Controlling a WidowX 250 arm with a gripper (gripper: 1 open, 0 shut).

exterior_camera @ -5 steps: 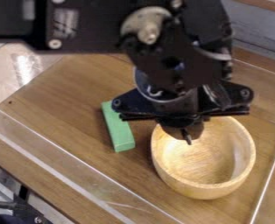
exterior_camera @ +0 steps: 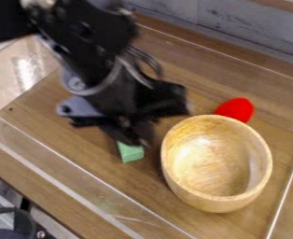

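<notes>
My gripper point(exterior_camera: 127, 115) is a large dark, motion-blurred shape filling the upper left and centre of the view, over a green block point(exterior_camera: 131, 151) that shows only in part beneath it. Its fingers are too blurred to tell whether they are open or shut. A light wooden bowl point(exterior_camera: 216, 173) sits to the right of the block, its visible inside empty.
A red object point(exterior_camera: 235, 109) lies just behind the bowl. The wooden table point(exterior_camera: 75, 177) has clear space at the front left. A pale wall point(exterior_camera: 255, 37) runs along the back, and dark hardware is at the lower left corner.
My gripper has moved left from over the bowl to over the green block, uncovering the bowl and red object and hiding more of the block.
</notes>
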